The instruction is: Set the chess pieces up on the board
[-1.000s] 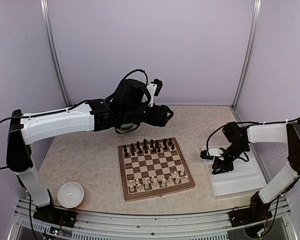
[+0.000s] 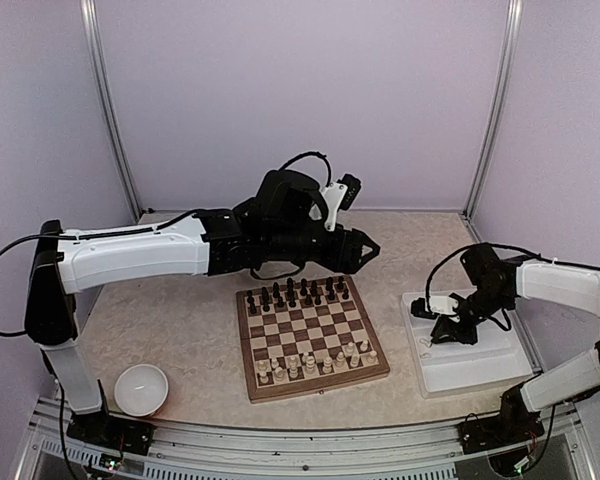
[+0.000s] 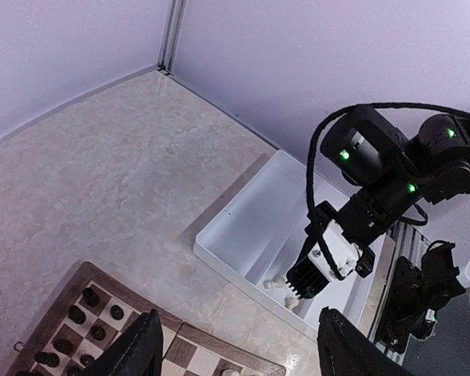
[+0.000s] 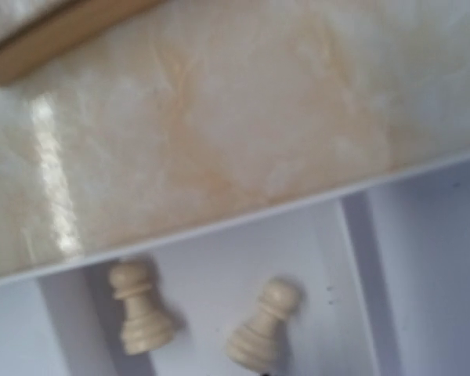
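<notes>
The chessboard [image 2: 315,335] carries dark pieces [image 2: 295,292] along its far side and pale pieces [image 2: 315,365] along its near side. Above the board's far right part hangs my left gripper [image 2: 365,252]; its fingers [image 3: 133,345] stand apart with nothing between them. My right gripper [image 2: 436,340] is low over the white tray [image 2: 470,372], pointing down into it. Two pale pawns are in the right wrist view, one lying in the tray on the left [image 4: 143,309] and one on the right [image 4: 265,323] held by my right gripper. The right fingers are out of that view.
A white bowl [image 2: 141,389] stands at the front left. Bare table [image 2: 170,310] lies left of the board, with a narrow clear strip between board and tray. The tray's raised rim [image 3: 254,286] runs beside my right gripper.
My left arm has moved right and a little lower, over the board's far right. The right gripper has shifted slightly right and up in the top view. The board's pieces look unmoved.
</notes>
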